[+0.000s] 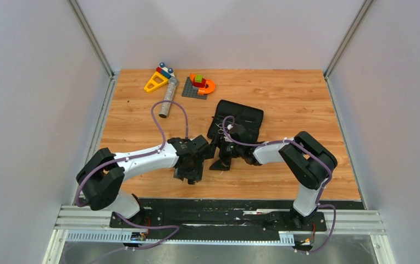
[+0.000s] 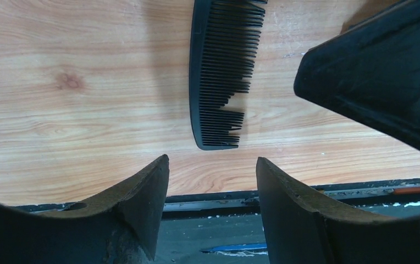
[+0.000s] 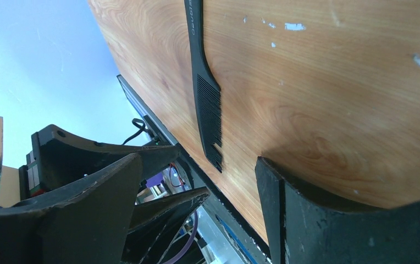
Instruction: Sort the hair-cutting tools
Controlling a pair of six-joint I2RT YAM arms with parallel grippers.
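Observation:
A black comb (image 2: 198, 88) with gaps in its teeth lies flat on the wood, below my left gripper, which is open with nothing between its fingers. In the right wrist view a comb (image 3: 202, 77) lies ahead of my right gripper, which stands part open, nothing between its fingers, low over the wood. In the top view a black case (image 1: 243, 114) with scissors (image 1: 220, 130) lies open behind my right gripper. Both grippers are close together at the front middle, largely hiding the comb there.
Toys (image 1: 156, 82), a silver cylinder (image 1: 168, 99) and a brick plate (image 1: 194, 93) lie at the back left. The back right of the table is clear. The front edge (image 1: 224, 198) is close to both grippers.

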